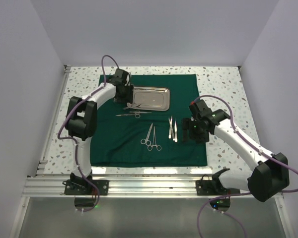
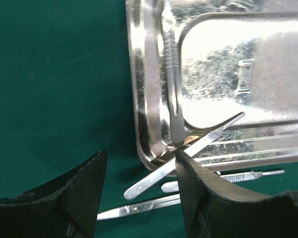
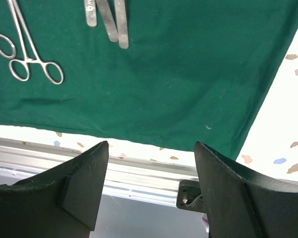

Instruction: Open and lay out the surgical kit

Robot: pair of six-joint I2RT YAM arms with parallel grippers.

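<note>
My left gripper stands open over the lower-left corner of the metal tray [image 1: 156, 99]. A scalpel handle [image 2: 154, 176] slants across that corner between and beyond its fingers, another handle [image 2: 172, 84] lies inside the tray, and more thin instruments [image 2: 124, 210] lie just outside on the green cloth [image 1: 114, 139]. Scissors [image 1: 147, 136], a clamp [image 1: 154, 146] and several knives or handles [image 1: 175, 130] are laid out lower on the cloth. My right gripper hangs open over the cloth's near right part, nothing between its fingers.
The speckled table [image 1: 223, 79] surrounds the cloth, with metal rails [image 1: 139, 183] along the near edge. The cloth's back strip and lower left are clear of instruments.
</note>
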